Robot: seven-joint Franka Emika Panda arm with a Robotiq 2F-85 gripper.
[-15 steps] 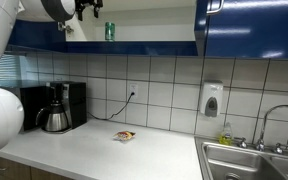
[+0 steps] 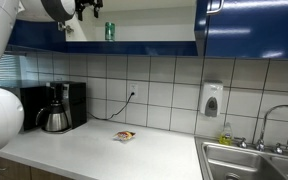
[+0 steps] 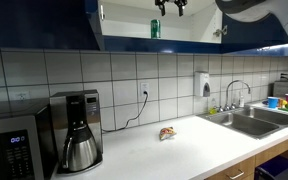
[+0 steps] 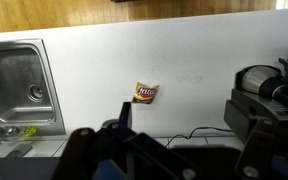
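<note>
A small orange and brown snack bag (image 4: 145, 93) lies on the white countertop (image 4: 199, 75), well below my gripper in the wrist view. Exterior view 1 shows the same bag (image 2: 124, 136) near the tiled wall. High up by the open cupboard is my gripper (image 2: 88, 9), at the top of exterior view 1. Its dark fingers (image 4: 184, 160) stand wide apart along the bottom of the wrist view, so it is open and empty. A green can-like item (image 2: 110, 32) stands on the cupboard shelf, to the right of the gripper in exterior view 1.
A coffee maker with a steel carafe (image 3: 81, 148) and a microwave (image 3: 14, 150) stand on the counter. The sink (image 2: 246, 162) is at the other end, with a soap dispenser (image 2: 211, 98) above. A black cord (image 4: 199, 131) runs along the wall. Mid-counter is mostly clear.
</note>
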